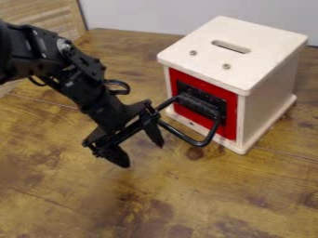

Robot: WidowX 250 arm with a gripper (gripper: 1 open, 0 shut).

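Observation:
A black robot arm reaches down from the upper left, and its gripper (137,150) hangs low over the wooden table, left of a white box (263,102) with a red front panel (185,80). A black U-shaped handle (203,141) sticks out from that panel toward the gripper, close beside its right finger; whether they touch I cannot tell. The gripper's fingers stand apart, with nothing seen between them.
The wooden table (149,204) is clear in the foreground and to the right. A pale board (19,11) lies at the upper left, behind the arm. A white wall runs along the back.

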